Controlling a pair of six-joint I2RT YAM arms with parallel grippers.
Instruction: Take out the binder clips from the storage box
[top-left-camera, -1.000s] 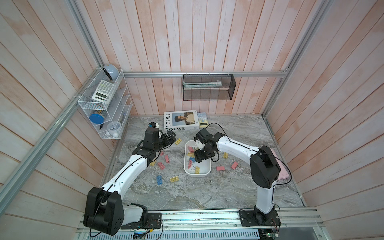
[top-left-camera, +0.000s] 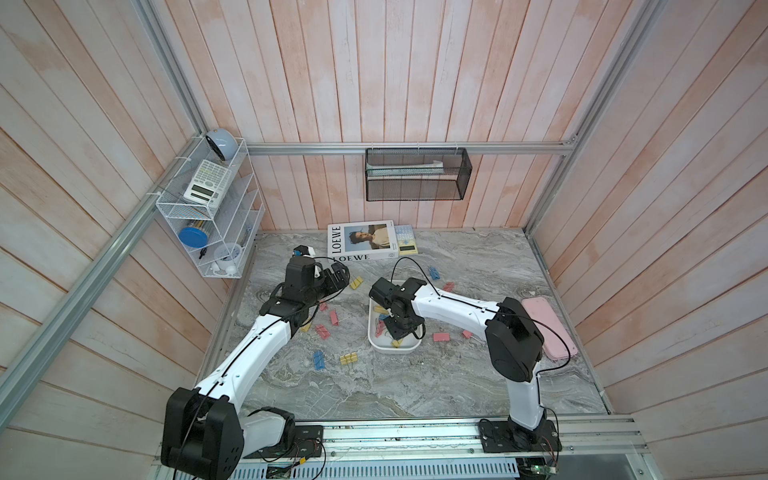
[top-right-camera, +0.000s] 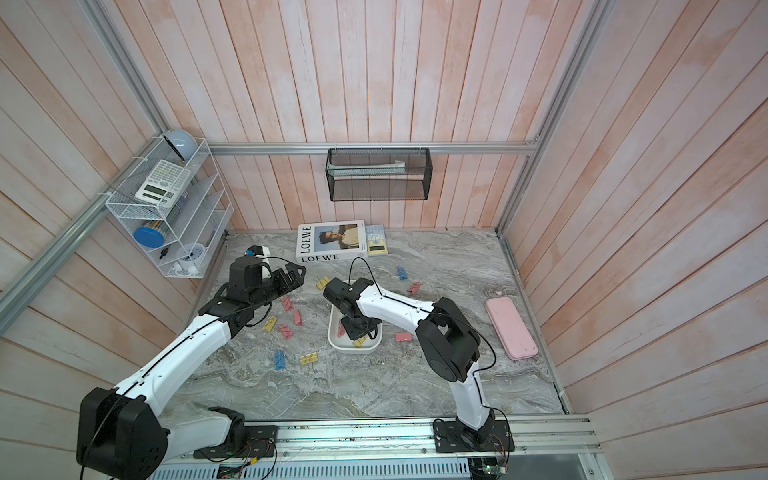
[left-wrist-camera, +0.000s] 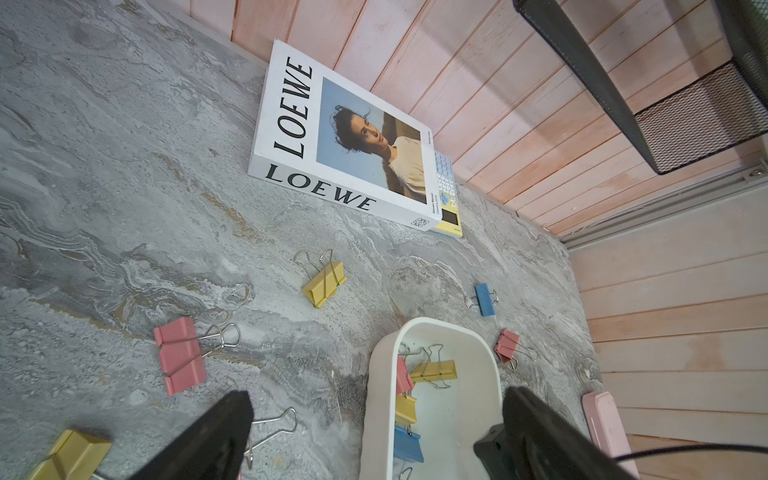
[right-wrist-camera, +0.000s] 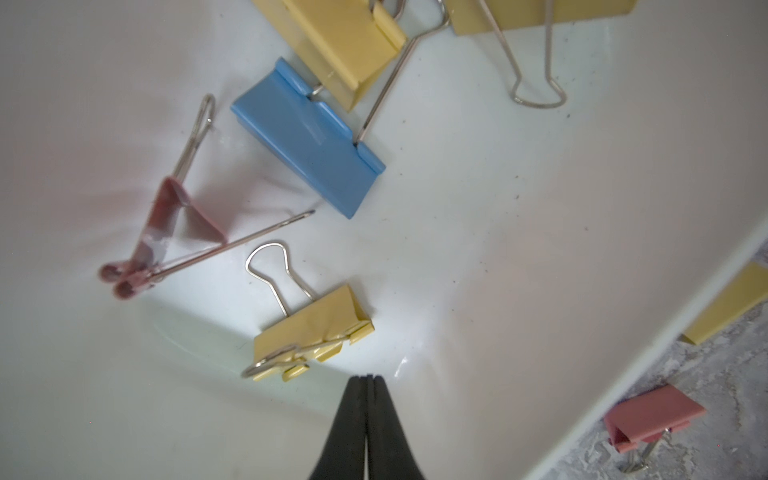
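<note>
Inside the white storage box (right-wrist-camera: 664, 336), a yellow binder clip (right-wrist-camera: 316, 324) lies tilted near the end wall, its wire handles spread. My right gripper is down in the box with its fingertips together and empty; the yellow clip is just outside them, ahead and to the left. A pink clip (right-wrist-camera: 164, 232), a blue clip (right-wrist-camera: 312, 140) and two more yellow clips share the box floor, plus another pink clip (left-wrist-camera: 404, 376) by the wall. Left of the box, my left gripper hangs open above the table, nothing between its fingers.
Several loose clips lie around the box, including a yellow clip (left-wrist-camera: 325, 283), a pink clip (left-wrist-camera: 181, 355) and a blue clip (left-wrist-camera: 485, 299). A LOEWE book (top-left-camera: 364, 240) lies behind. The front table strip is clear. A pink case (top-right-camera: 510, 328) lies right.
My right gripper has gone from open to shut and moved lower, toward the near end of the box. Its fingers missed the tilted yellow binder clip by the end wall and closed on nothing. The yellow clip has turned but stays in the box. The left arm shifted only slightly.
</note>
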